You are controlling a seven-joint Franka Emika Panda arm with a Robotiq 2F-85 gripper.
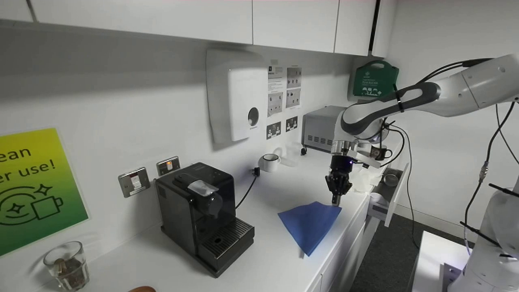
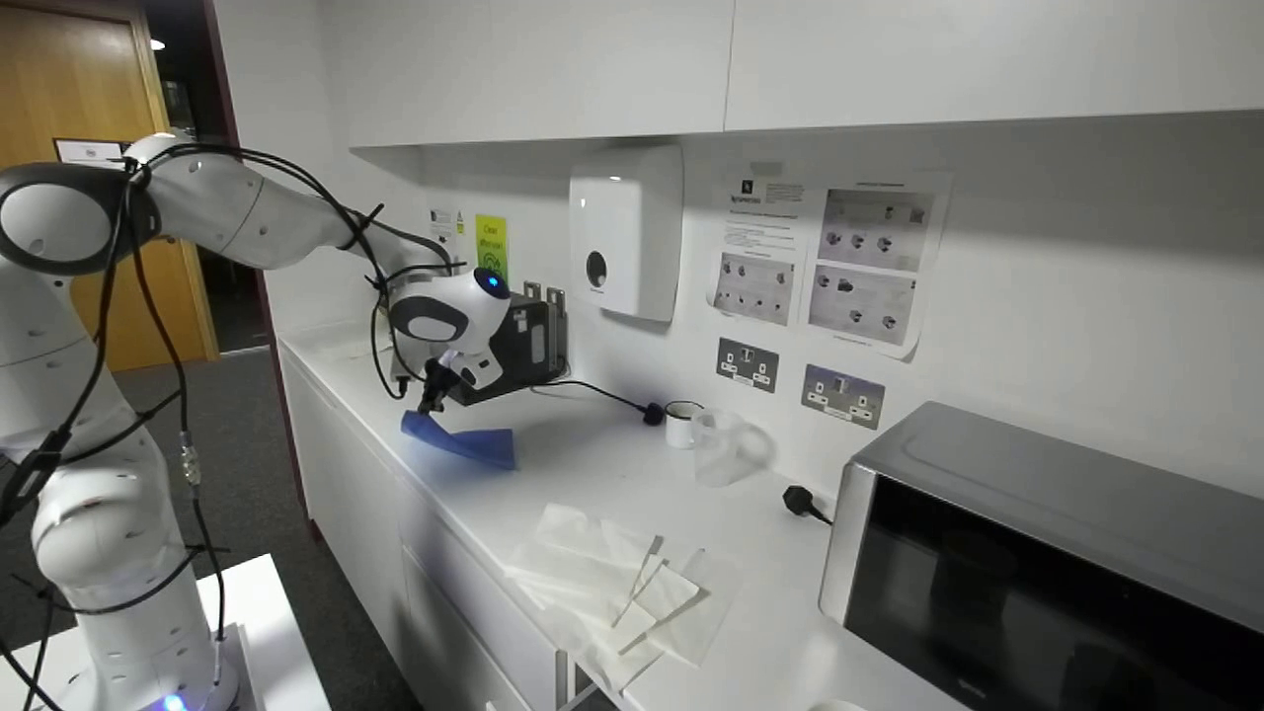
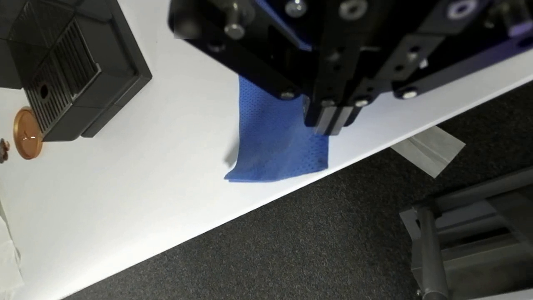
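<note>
A blue cloth [image 1: 311, 224] spreads over the white counter, to the right of the black coffee machine [image 1: 202, 216]. At its corner nearest the counter's front edge, my gripper [image 1: 336, 200] points down, shut on the cloth's edge. In the second exterior view the cloth [image 2: 474, 444] curves up toward the gripper [image 2: 430, 407], partly raised off the surface. From the wrist, the fingertips [image 3: 325, 120] are pressed together at the side of the cloth [image 3: 280, 135]; the pinched fold itself is hidden by the fingers.
A white mug [image 1: 270, 162] and a clear jug [image 2: 714, 448] stand by the wall. Papers and thin sticks [image 2: 640, 598] lie near an open drawer [image 1: 389, 199], before the microwave [image 2: 1043, 557]. A glass [image 1: 68, 267] stands left of the coffee machine. Counter behind the cloth is clear.
</note>
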